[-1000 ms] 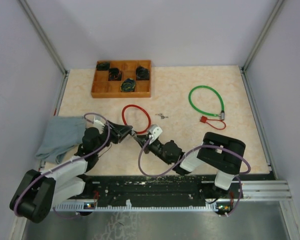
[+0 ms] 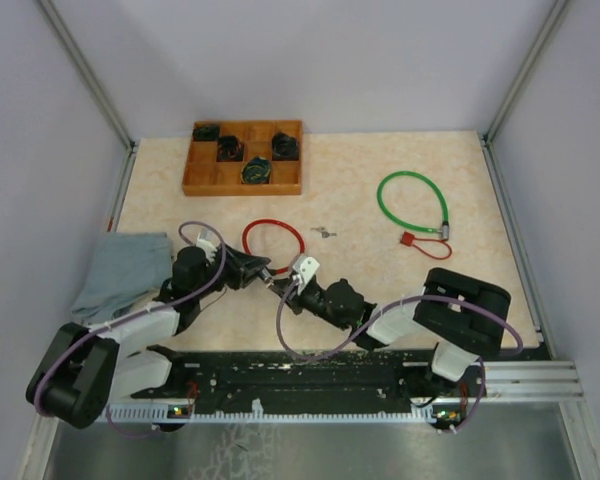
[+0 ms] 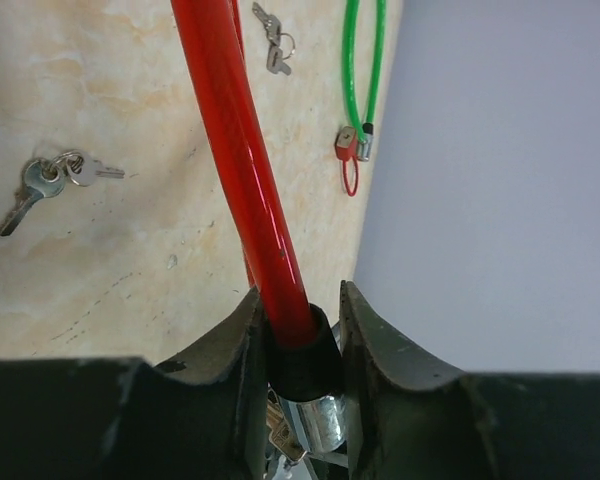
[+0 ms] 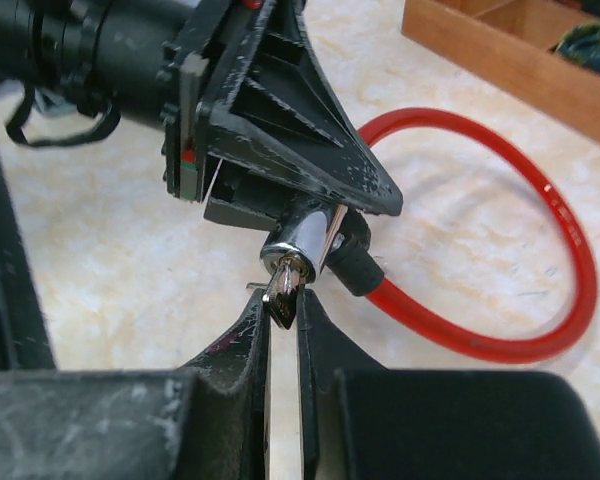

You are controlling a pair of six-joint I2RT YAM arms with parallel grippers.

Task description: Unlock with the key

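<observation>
My left gripper (image 2: 260,270) holds the red cable lock (image 3: 230,130) at its black sleeve and silver lock body (image 4: 302,235), its fingers closed around it. Facing it, my right gripper is shut on a silver key (image 4: 284,295), whose tip meets the end of the lock body; how deep it sits is hidden. The red loop (image 2: 273,222) is held up above the table behind both grippers. Loose keys (image 2: 322,231) lie to its right, also seen in the left wrist view (image 3: 42,180).
A wooden compartment box (image 2: 242,187) is at the back left, a folded grey cloth (image 2: 120,275) at the left. A green cable lock (image 2: 410,224) and a small red padlock (image 2: 408,239) lie at the right.
Both grippers have moved slightly toward the front of the table compared with about a second ago, and the red loop has shifted a little with them.
</observation>
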